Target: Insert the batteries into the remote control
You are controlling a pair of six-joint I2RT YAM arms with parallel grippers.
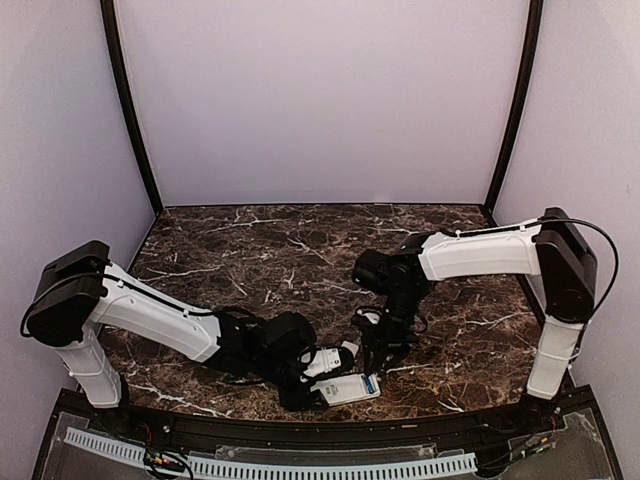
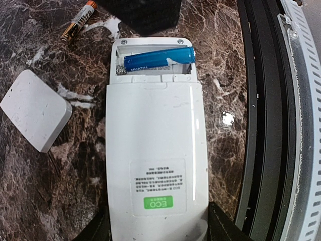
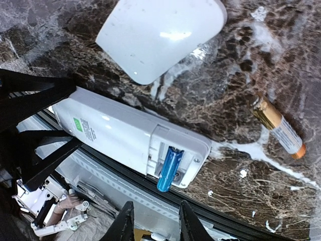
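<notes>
A white remote control (image 2: 155,120) lies back side up, its battery compartment uncovered, with my left gripper shut on its other end. Across that compartment lies a blue battery; in the right wrist view the blue battery (image 3: 170,169) sits tilted, one end sticking out over the compartment's side wall. My right gripper is open, nothing between its fingers, just off the compartment end. A second battery, orange and silver (image 3: 281,128), rests loose on the table. The white battery cover (image 2: 36,110) lies flat beside the remote.
The table's front edge rail (image 2: 268,100) runs close alongside the remote, with a white slotted strip (image 1: 330,468) beyond it. Behind the arms, the marble table (image 1: 270,250) is bare.
</notes>
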